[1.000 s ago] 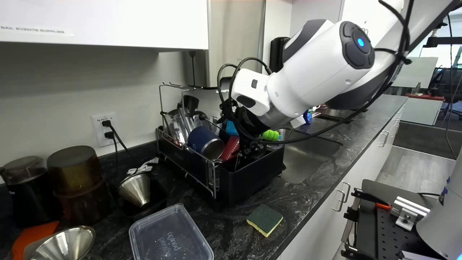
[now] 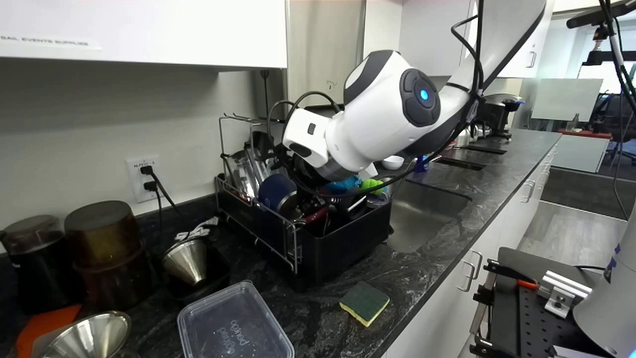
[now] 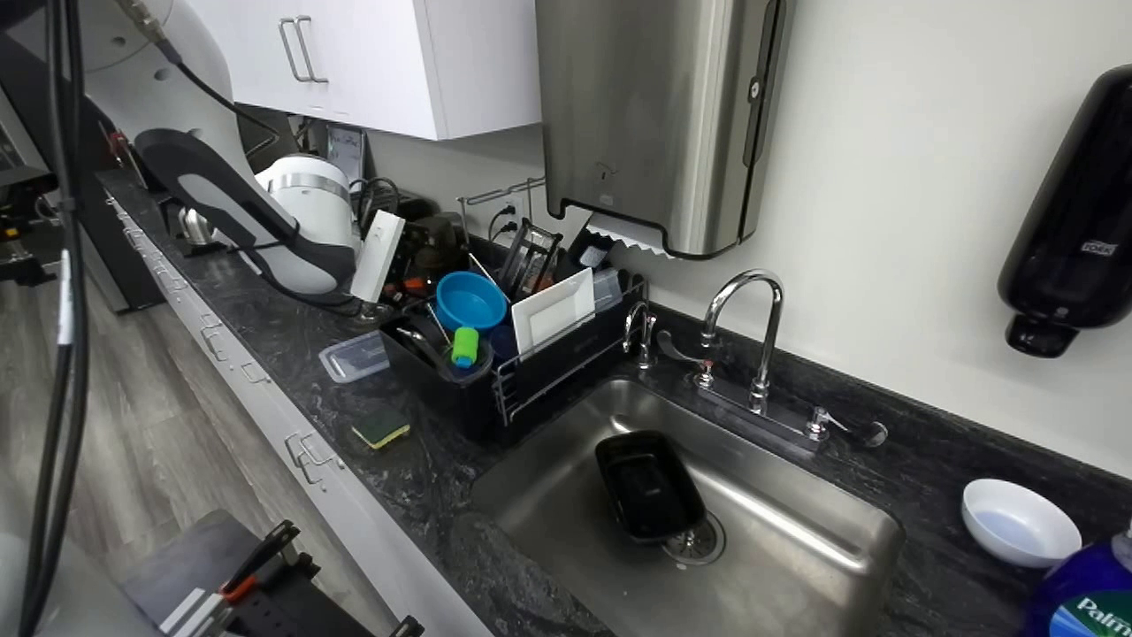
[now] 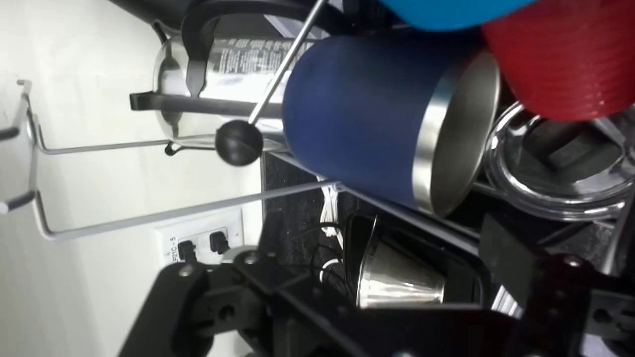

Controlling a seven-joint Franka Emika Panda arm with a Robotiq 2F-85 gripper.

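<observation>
My gripper stands open at the bottom of the wrist view, its dark fingers wide apart and nothing held between them. A navy blue tumbler with a steel rim lies on its side in the black dish rack, just beyond the fingertips. Beside it are a red ribbed cup and a blue bowl; a clear lid sits below the red cup. Past the tumbler's base lies a clear glass vessel with a dark handle. In exterior view 1 the arm's wrist mostly hides the fingers.
Wire rails rise along the rack's wall side. A sponge and a clear container lid lie on the counter in front. The sink beside the rack holds a black tray. The counter around the sponge is clear.
The arm has moved left and lower in exterior view 1, over the rack toward the blue tumbler. It now covers more of the rack's contents. Sponge and lid have stayed put.
</observation>
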